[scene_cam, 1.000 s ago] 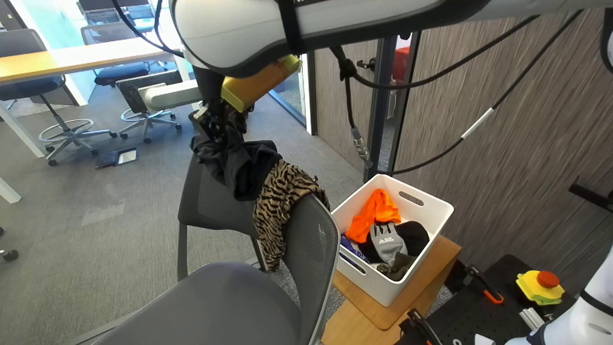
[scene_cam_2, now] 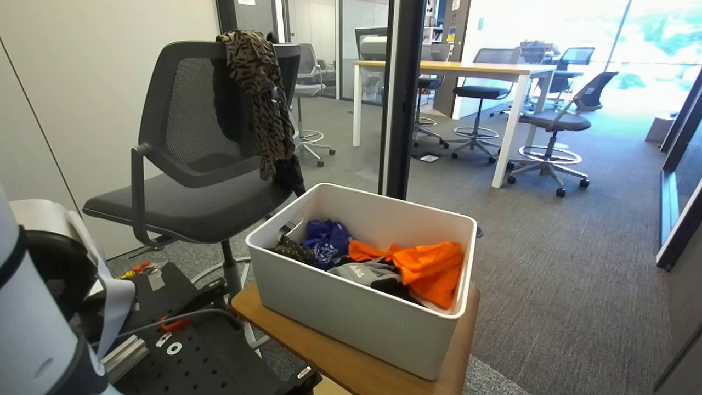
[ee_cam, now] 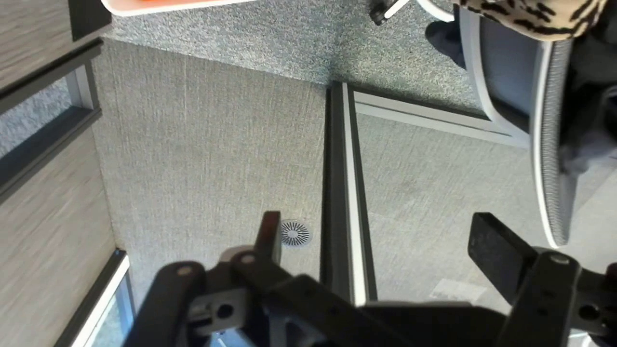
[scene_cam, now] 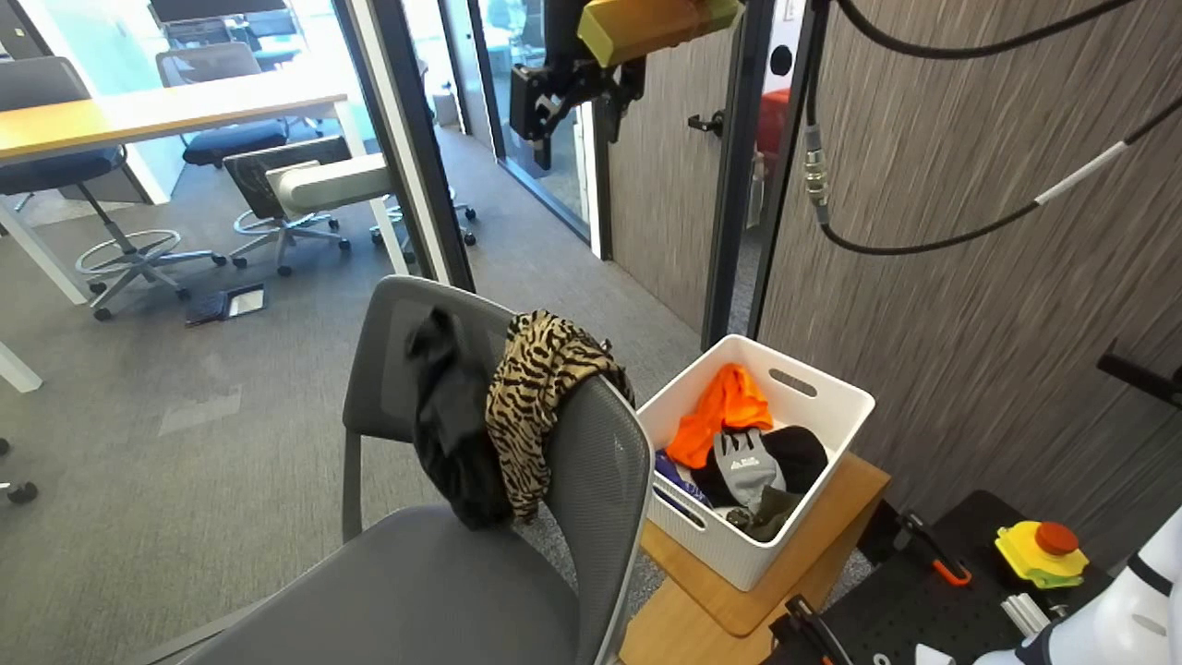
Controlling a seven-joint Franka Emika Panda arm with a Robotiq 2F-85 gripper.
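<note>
High above the chair, my gripper (scene_cam: 577, 142) stands open. In the wrist view the fingers of the gripper are wide apart with only floor and a door frame showing between them. A black cloth (scene_cam: 454, 432) hangs down the seat side of the grey chair's backrest (scene_cam: 604, 477), its upper part blurred. Beside it a tiger-striped cloth (scene_cam: 543, 399) is draped over the top edge. From behind, the striped cloth (scene_cam_2: 260, 92) covers much of the black one. A white basket (scene_cam: 826, 405) holds an orange cloth (scene_cam: 726, 410), a grey glove (scene_cam: 748, 465) and other dark pieces.
The basket stands on a wooden stool (scene_cam: 848, 504) close to the chair. A black board (scene_cam: 981, 532) with tools and a yellow-and-red button lies at the right. Cables (scene_cam: 942, 238) hang before the wood wall. Open floor lies beyond the chair.
A second ago my gripper was low at the backrest with the black cloth bunched at its fingers. Now it is up and away, and the cloth hangs lower on the seat side.
</note>
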